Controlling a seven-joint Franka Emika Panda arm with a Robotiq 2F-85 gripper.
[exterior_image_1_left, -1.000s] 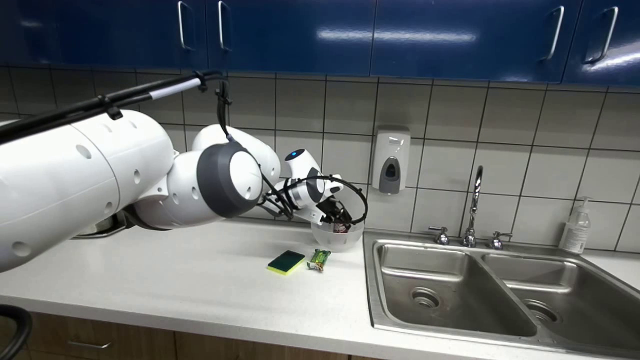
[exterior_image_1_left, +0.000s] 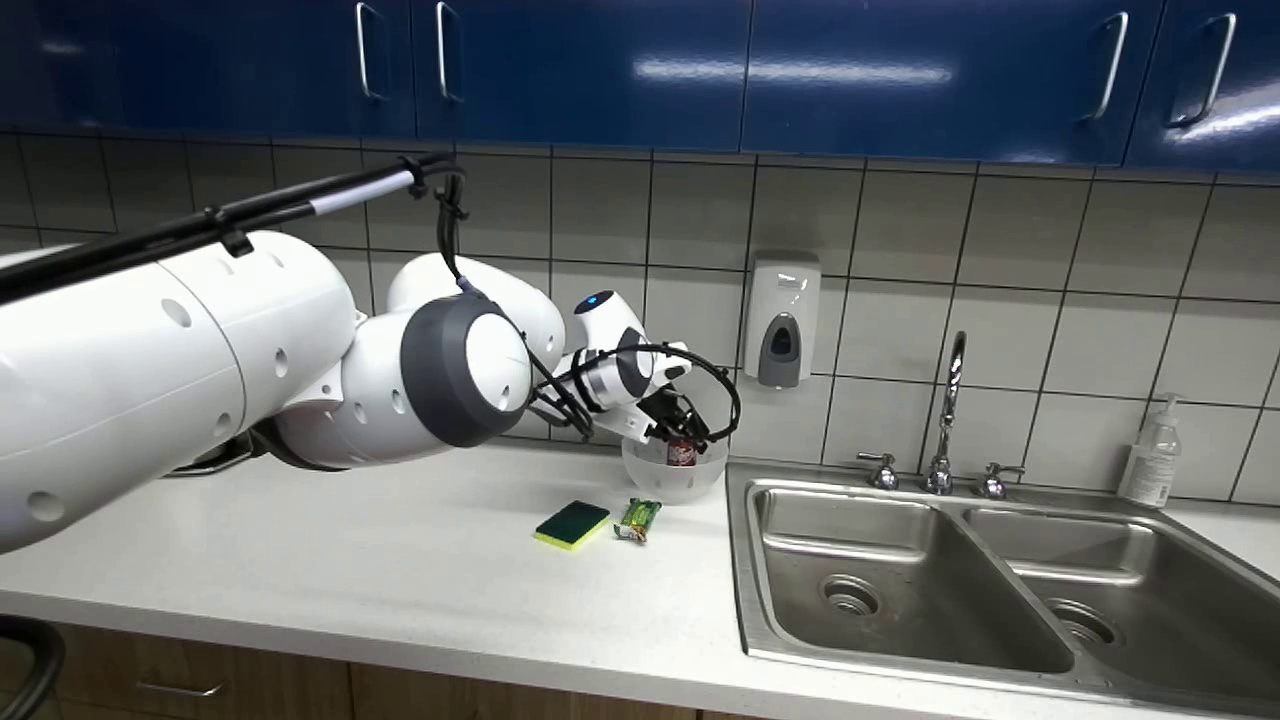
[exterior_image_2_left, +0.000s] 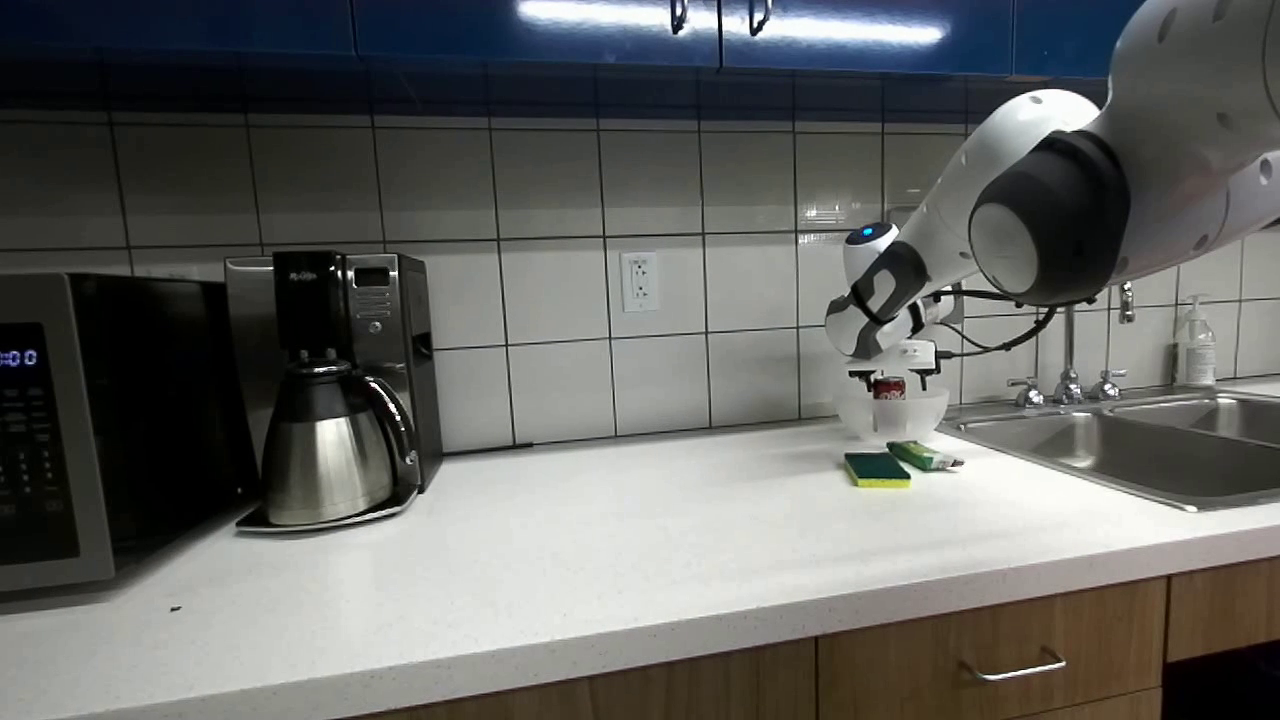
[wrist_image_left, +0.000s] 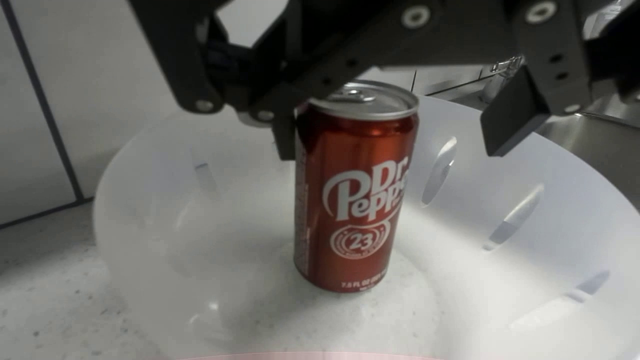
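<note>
A dark red Dr Pepper can (wrist_image_left: 354, 198) stands upright inside a translucent white bowl (wrist_image_left: 174, 240) with slots in its wall. My gripper is open around the can's upper part. In the wrist view one finger (wrist_image_left: 286, 135) is close against the can's left side; whether it touches is unclear. The other finger (wrist_image_left: 514, 114) stands well off to the right, with a wide gap. From exterior view 2, the can (exterior_image_2_left: 889, 389) shows between the spread fingers, just above the bowl's rim (exterior_image_2_left: 930, 414).
A green-and-yellow sponge (exterior_image_1_left: 572, 524) and a green-wrapped snack (exterior_image_1_left: 638, 518) lie in front of the bowl. The steel sink (exterior_image_1_left: 888, 576) is to its right, the tiled wall close behind. A coffee maker (exterior_image_2_left: 342, 396) and microwave (exterior_image_2_left: 54, 420) occupy the left; the counter between is clear.
The hand has risen slightly over the bowl, and more of the can shows beneath it. The bowl, sponge and snack have stayed in place.
</note>
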